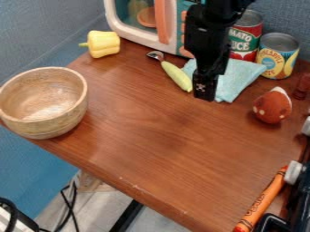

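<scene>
The black gripper (205, 91) hangs over the back middle of the wooden table, in front of a light blue cloth (241, 76) and beside a pale yellow-green corn-like toy (177, 75). Its fingertips are dark and small, so whether it is open or shut is unclear.
A wooden bowl (40, 100) sits at the left, a yellow toy (101, 43) behind it. A toy microwave (143, 23), tomato can (244, 45), second can (277, 58), red-brown ball (273, 106) and orange crayon (260, 204) line the back and right. The table's front middle is clear.
</scene>
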